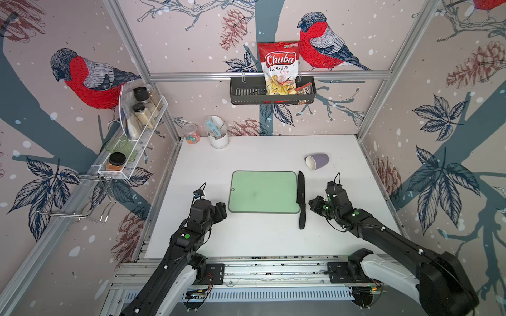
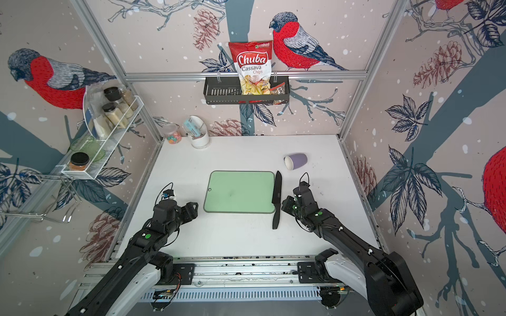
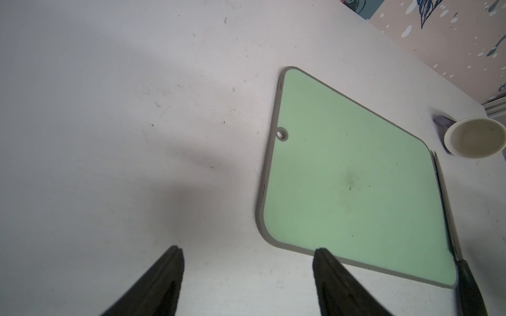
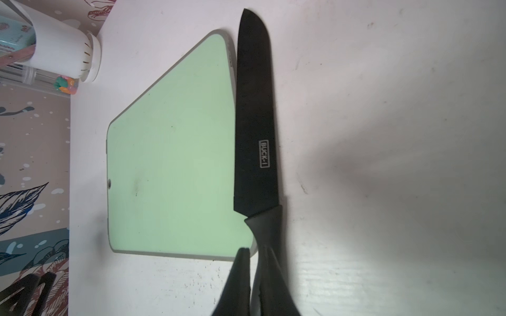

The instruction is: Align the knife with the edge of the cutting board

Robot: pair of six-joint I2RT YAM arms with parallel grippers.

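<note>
The black knife (image 1: 301,184) lies along the right edge of the green cutting board (image 1: 263,191), handle toward the front; in the right wrist view its blade (image 4: 255,115) runs beside that edge, touching or nearly so. Just right of the knife's handle is my right gripper (image 1: 315,204), shut, its fingertips over the handle in the right wrist view with nothing visible held. My left gripper stands open to the left of the board, fingers apart with only bare table between them.
A purple cup (image 1: 319,160) lies on its side behind the knife. A white holder (image 1: 218,141) and a small jar (image 1: 190,138) stand at the back left. The table front is clear; a wire shelf (image 1: 134,155) hangs on the left wall.
</note>
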